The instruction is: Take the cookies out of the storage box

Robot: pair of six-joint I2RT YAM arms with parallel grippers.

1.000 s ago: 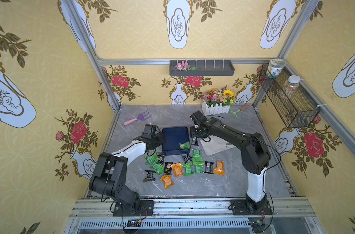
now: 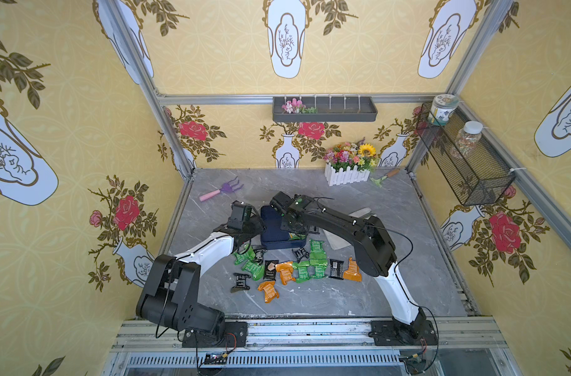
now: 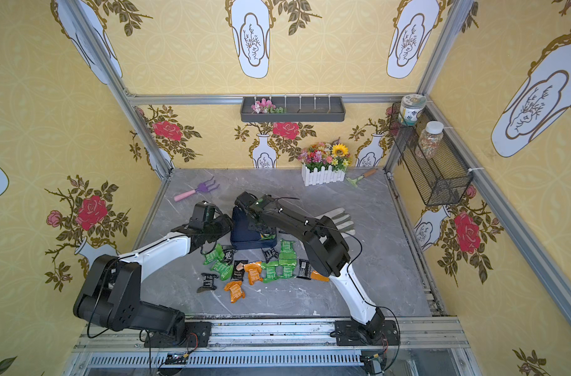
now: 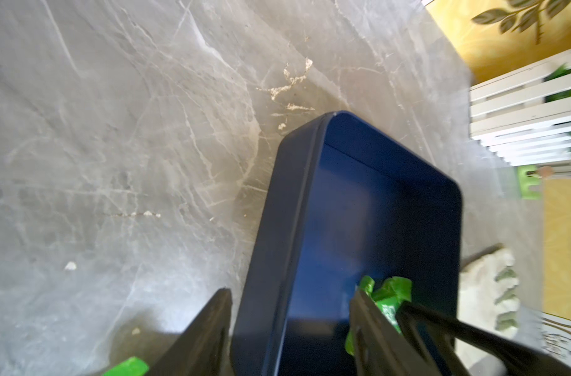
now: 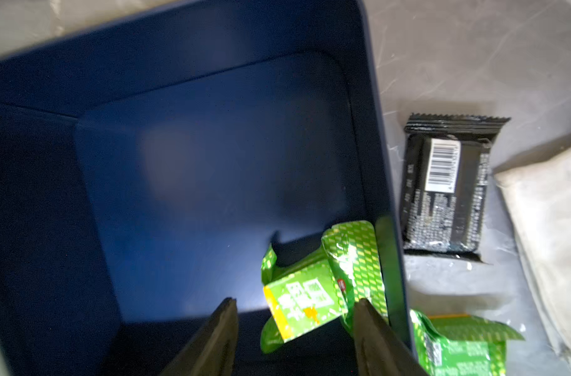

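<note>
The dark blue storage box (image 2: 273,219) stands mid-table. Inside it, at one side in the right wrist view, lies a green cookie packet (image 5: 304,300), with one wrapper (image 5: 354,257) end against the wall. My right gripper is over the box, open above the packet. My left gripper is just left of the box, open, its fingers beside the rim. Loose green, black and orange packets (image 2: 285,272) lie in front of the box, and a black packet (image 5: 445,200) lies to its right.
A pale glove (image 3: 338,220) lies right of the box. Behind are a white flower planter (image 2: 345,175), a pink-handled rake (image 2: 210,194) at the back left and a small trowel (image 2: 385,178). A wire basket (image 2: 467,175) hangs on the right wall.
My right gripper has swept leftward from the box's right side to over its interior. The left arm has shifted slightly near the box's left side.
</note>
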